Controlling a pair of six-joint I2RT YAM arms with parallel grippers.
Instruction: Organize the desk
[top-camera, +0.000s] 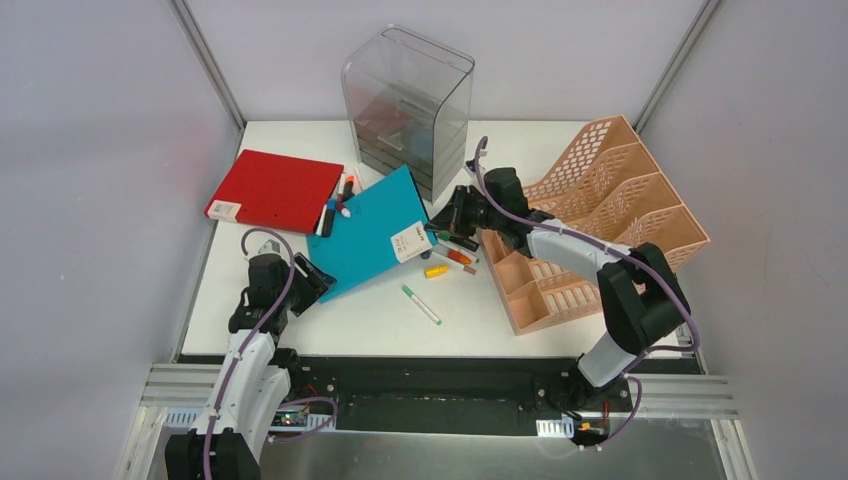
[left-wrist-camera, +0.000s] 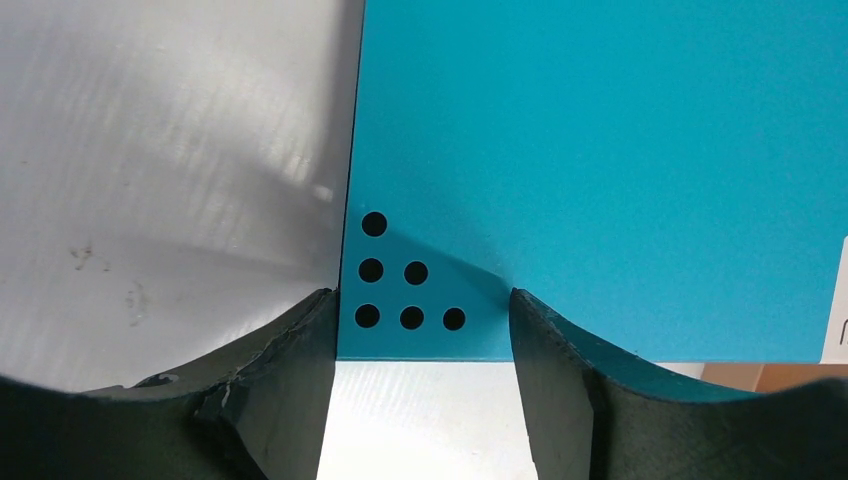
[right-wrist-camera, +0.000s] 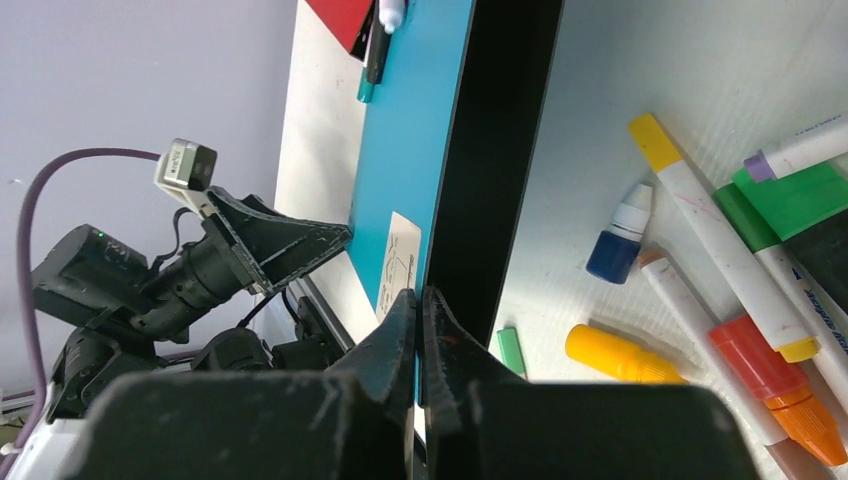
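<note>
A blue folder (top-camera: 375, 225) with a white label is tilted, its right side raised off the desk. My right gripper is shut on that side's edge, near the labelled corner. Over the folder's opposite corner, marked with black dots, my left gripper stands open, its fingers wide apart. A red folder (top-camera: 275, 190) lies flat at the back left. Several pens and markers (top-camera: 329, 215) are heaped along the seam between the two folders. More markers (top-camera: 457, 255), a yellow bottle (right-wrist-camera: 620, 355) and a dark blue bottle (right-wrist-camera: 616, 240) lie to the right.
A clear upright file holder (top-camera: 405, 100) stands at the back. The peach desk organizer (top-camera: 600, 190) fills the right side, with its compartments looking empty. A green-capped marker (top-camera: 421, 305) lies alone on the clear front part of the white desk.
</note>
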